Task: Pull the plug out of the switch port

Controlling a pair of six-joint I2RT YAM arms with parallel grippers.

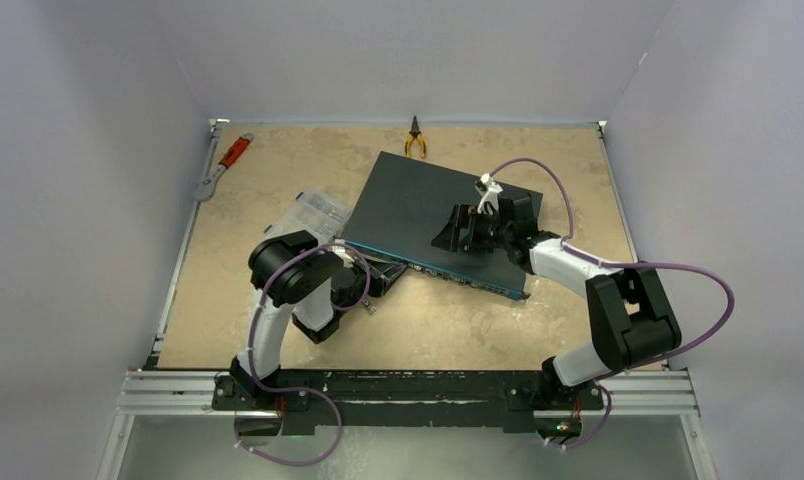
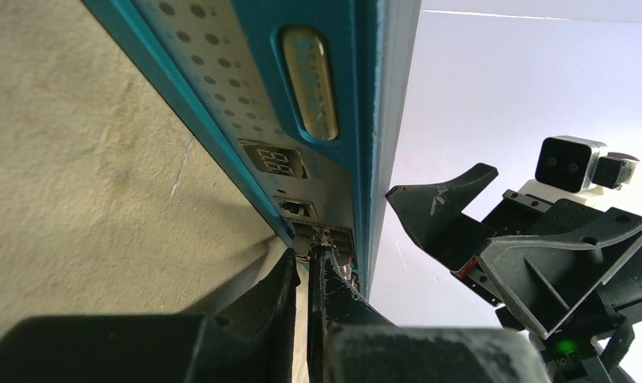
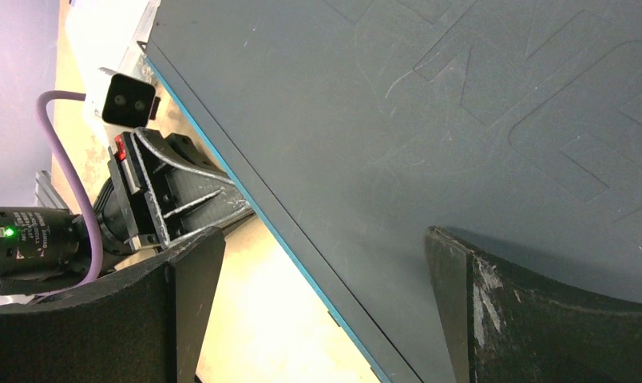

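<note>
The dark switch [image 1: 408,205] with its teal front edge lies slanted on the table. In the left wrist view its port panel [image 2: 263,155] runs toward my left gripper. Those fingers are slightly apart, a narrow gap showing between them, their tips at the ports. A small shiny metal piece [image 2: 323,237], perhaps the plug, sits right at the tip of one finger; whether it is between the fingers is unclear. My right gripper stands open over the switch's top, one finger on either side, with nothing between them.
A clear plastic box [image 1: 318,213] lies beside the switch's left end. Yellow pliers [image 1: 415,140] and a red-handled tool [image 1: 225,165] rest toward the back. A small metal bit [image 1: 369,307] lies near my left gripper. Bare table extends in front of the switch.
</note>
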